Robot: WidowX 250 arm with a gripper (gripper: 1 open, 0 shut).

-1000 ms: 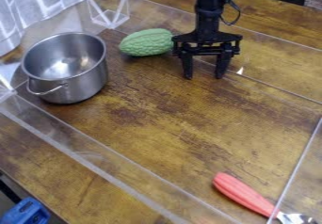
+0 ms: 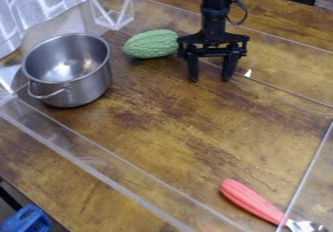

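The black robot gripper [image 2: 211,62] hangs down at the top centre of the view, its fingers low over the wooden table [image 2: 182,138]. The gripper is open and holds nothing. Just left of it lies a green bitter-melon-like vegetable [image 2: 150,45]. A steel pot [image 2: 68,72] stands further left on the table.
A red-handled utensil [image 2: 254,202] lies at the front right. A blue object [image 2: 26,219] is at the bottom-left corner, off the wood. Transparent walls run along the sides. The middle and front of the table are otherwise clear.
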